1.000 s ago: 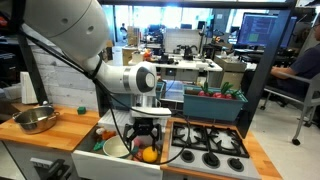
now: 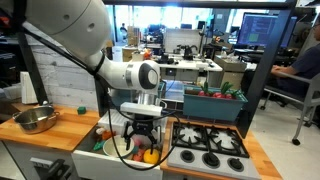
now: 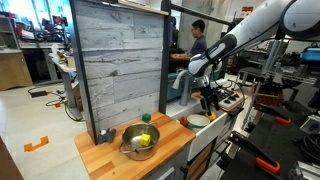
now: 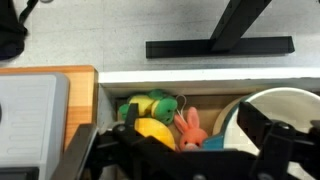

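My gripper (image 2: 143, 133) stands open above the pulled-out white drawer (image 2: 103, 163), its fingers pointing down. In the wrist view its dark fingers (image 4: 265, 140) spread wide over the drawer's contents, with nothing held between them. Beneath them lie a yellow round thing (image 4: 155, 131), a green and yellow toy (image 4: 157, 104) and a pinkish-orange rabbit-like toy (image 4: 190, 130). A white bowl (image 4: 285, 104) fills the right side there, partly covered by a finger. From the front, the yellow-orange round thing (image 2: 151, 156) sits right of the bowl (image 2: 117, 146).
A gas stove (image 2: 210, 138) stands right of the drawer, and a metal pot (image 2: 37, 119) on the wooden counter to the left. Behind the stove is a green basket (image 2: 213, 106) with red items. The drawer has a black stand on the floor in front of it.
My arm has shifted slightly over the drawer, and the gripper's fingers are still spread apart in the front view. The drawer and its contents look unmoved.
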